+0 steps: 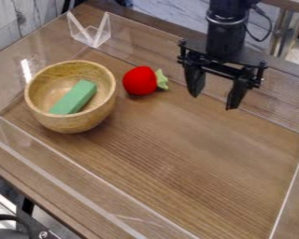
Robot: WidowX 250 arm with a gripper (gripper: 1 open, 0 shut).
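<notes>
My black gripper (219,78) hangs over the back right of the wooden table, its two fingers pointing down and spread apart, with nothing visible between them. To its left lies a red round object with a green top (141,80), apart from it. At the left, a wooden bowl (96,117) holds a green block (74,97).
A clear wire-like or plastic piece (92,28) stands at the back left. The front and right of the table (177,177) are bare. A dark object (5,228) shows at the bottom left corner, near the table's edge.
</notes>
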